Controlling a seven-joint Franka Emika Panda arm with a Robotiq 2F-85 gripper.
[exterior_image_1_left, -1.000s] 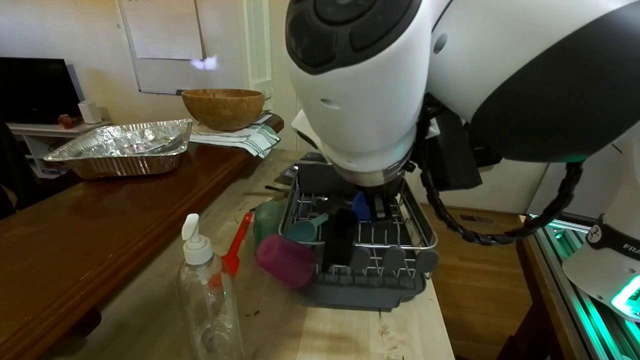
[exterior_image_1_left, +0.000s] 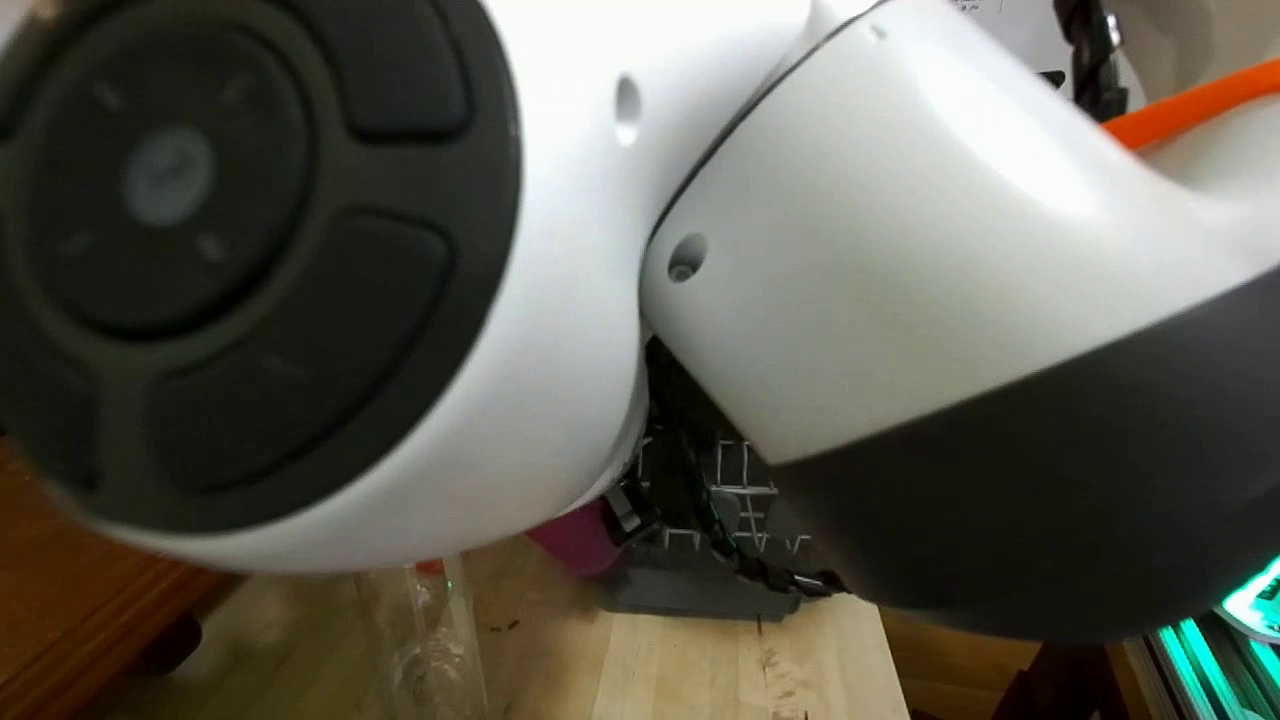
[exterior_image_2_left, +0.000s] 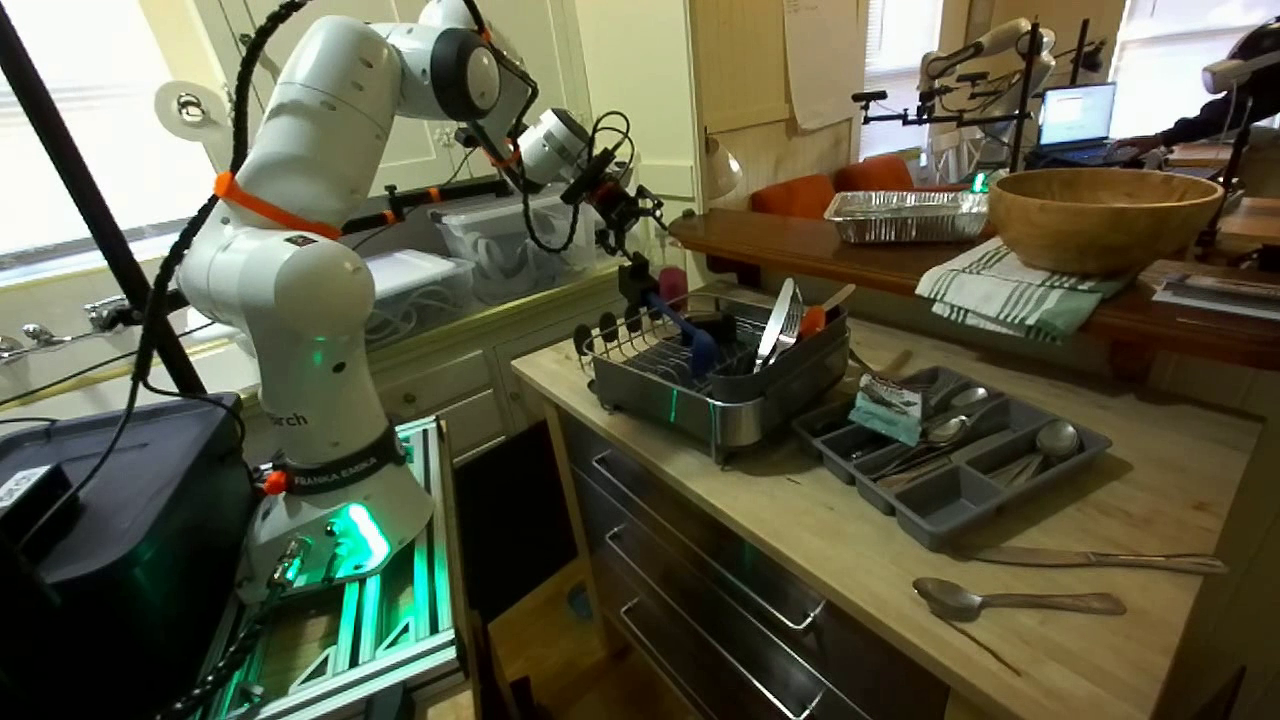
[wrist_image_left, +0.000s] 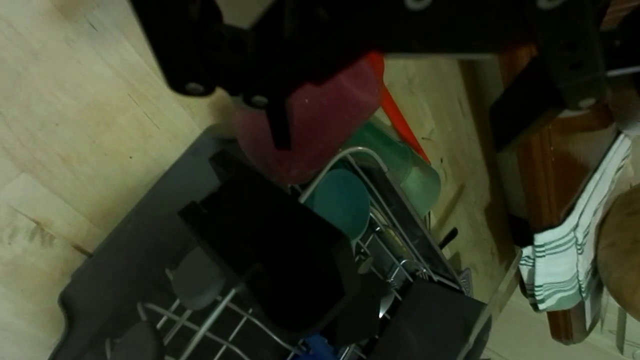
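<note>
Over the back end of the dish rack (exterior_image_2_left: 654, 390), my gripper (exterior_image_2_left: 642, 224) hangs from the raised arm. In the wrist view the gripper is open, its two fingers wide apart with nothing held. Below it lie a magenta cup (wrist_image_left: 312, 120), a green cup (wrist_image_left: 414, 171) and a red-handled utensil (wrist_image_left: 399, 114) beside the rack. A teal measuring cup (wrist_image_left: 339, 201) and a large black item (wrist_image_left: 276, 240) are in the rack (wrist_image_left: 150, 198). The arm (exterior_image_1_left: 576, 240) fills most of exterior view 1 and hides the gripper there.
A grey cutlery tray (exterior_image_2_left: 960, 450) sits beside the rack, with a knife (exterior_image_2_left: 1092, 559) and a spoon (exterior_image_2_left: 1020, 600) in front. The raised brown table carries a foil pan (exterior_image_2_left: 908, 216), a striped towel (exterior_image_2_left: 1014, 288) and a wooden bowl (exterior_image_2_left: 1098, 222). A clear bottle (exterior_image_1_left: 420, 654) stands near the rack.
In exterior view 1 the arm has come up and much closer to the camera, moving left. It now covers the bowl, the foil pan and most of the rack, which showed before.
</note>
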